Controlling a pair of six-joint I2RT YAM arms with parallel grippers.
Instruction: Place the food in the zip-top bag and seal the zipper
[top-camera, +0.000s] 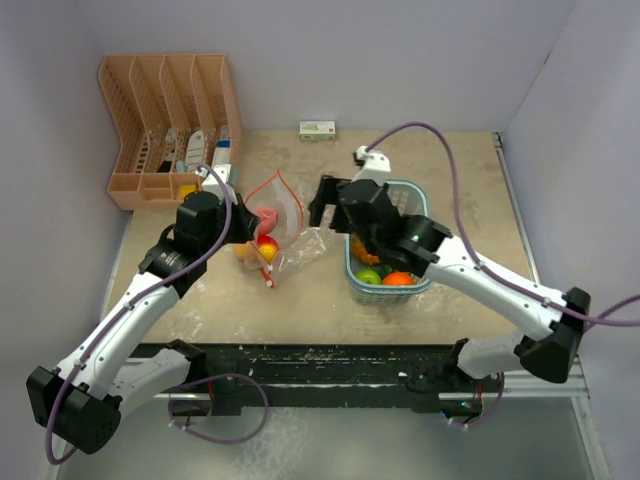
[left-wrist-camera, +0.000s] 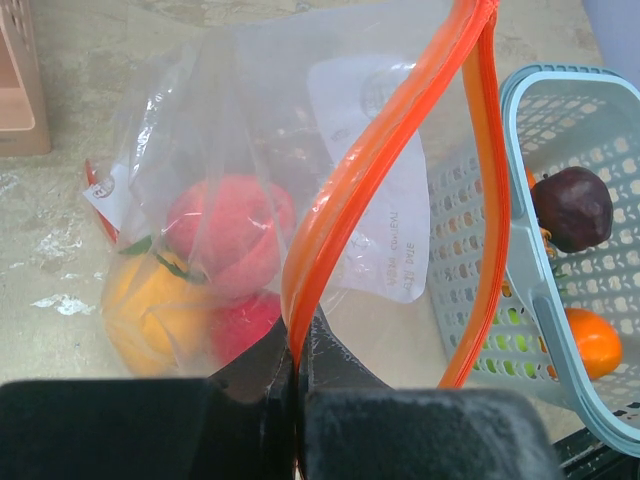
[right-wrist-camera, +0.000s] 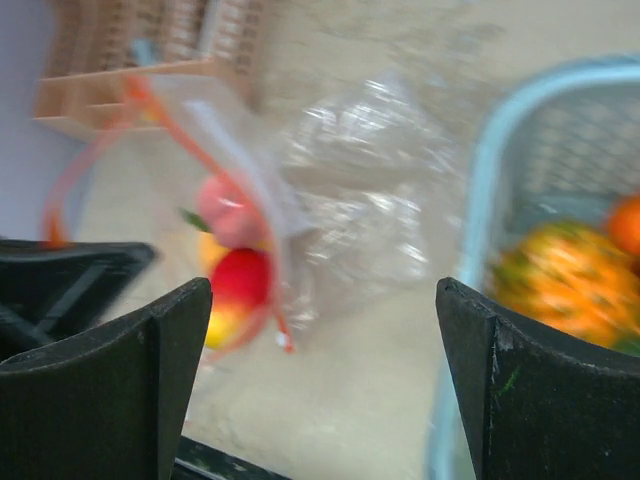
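Note:
The clear zip top bag (top-camera: 290, 205) stands with its orange-edged mouth spread in a loop. Inside it are a pink fruit (left-wrist-camera: 230, 230), a yellow one (left-wrist-camera: 155, 315) and a red one (left-wrist-camera: 245, 325). My left gripper is shut on the bag's orange zipper edge (left-wrist-camera: 345, 210). To the right of the bag mouth, near the basket's left side, hangs my right gripper (top-camera: 325, 203). Its fingers (right-wrist-camera: 540, 380) are apart with nothing between them. More food lies in the basket: an orange fruit (top-camera: 398, 279), a green one (top-camera: 368, 276) and a dark purple one (left-wrist-camera: 573, 208).
The pale blue basket (top-camera: 385, 298) stands right of the bag. At the back left is a peach-coloured divided organizer (top-camera: 125, 185) holding several items. A small box (top-camera: 317, 130) sits by the back wall. Bare table (top-camera: 470, 200) shows to the right.

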